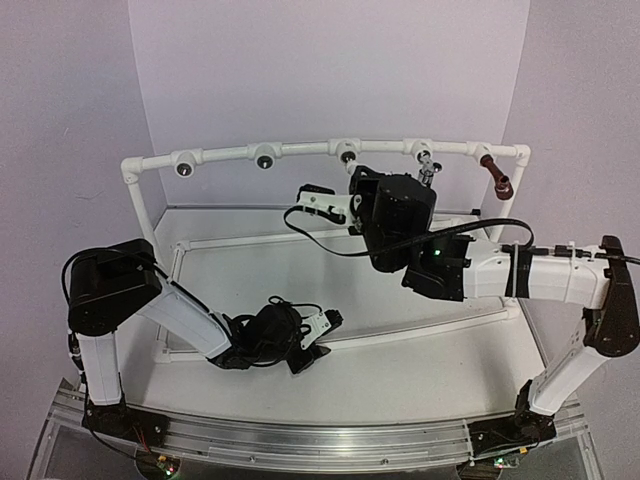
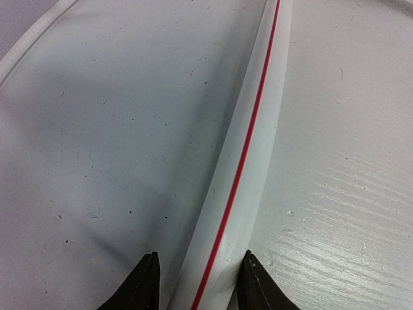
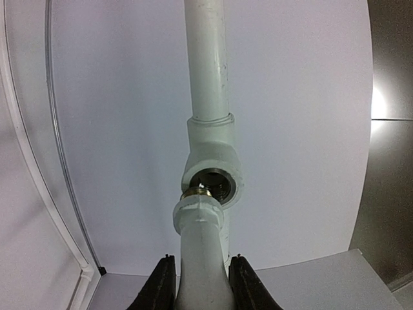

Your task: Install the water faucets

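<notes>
Held in my right gripper, which is shut on it, is a white faucet [image 3: 201,258] with a brass threaded end. In the right wrist view that end is in front of the white tee socket [image 3: 215,184], overlapping its lower left rim; whether it has entered cannot be told. From the top view, the right gripper [image 1: 352,180] is just below the middle socket [image 1: 347,153]. My left gripper has its fingers either side of the lower white pipe with a red stripe [image 2: 242,155]; a gap shows on the left, and its grip is unclear.
Two empty sockets, the far-left one [image 1: 184,166] and its neighbour [image 1: 265,159], are along the upper pipe. To the right of the middle, a chrome faucet [image 1: 428,170] and a brown faucet [image 1: 497,178] are fitted. The white board [image 1: 270,290] inside the frame is largely bare.
</notes>
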